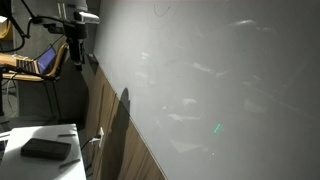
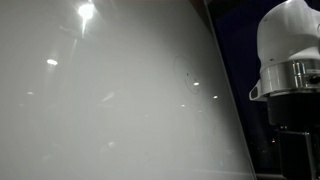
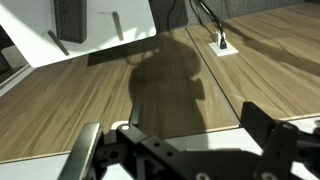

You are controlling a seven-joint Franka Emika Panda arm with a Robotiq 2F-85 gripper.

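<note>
My gripper is open in the wrist view, its two dark fingers wide apart with nothing between them. In exterior view 1 the gripper (image 1: 80,67) hangs at the upper left, above a small white table (image 1: 20,165) and apart from everything on it. A dark block, perhaps an eraser (image 1: 46,149), lies on that table. Thin dark sticks that look like markers (image 3: 118,26) rest near the block (image 3: 70,20). The large whiteboard (image 1: 200,70) carries a small green mark (image 1: 217,128). Only part of the arm (image 2: 290,75) shows in exterior view 2.
Wood panelling (image 3: 85,100) runs below the whiteboard, with a wall outlet (image 3: 222,43) and cables. Behind the arm stand a chair and a laptop (image 1: 38,64). The space before the board looks clear.
</note>
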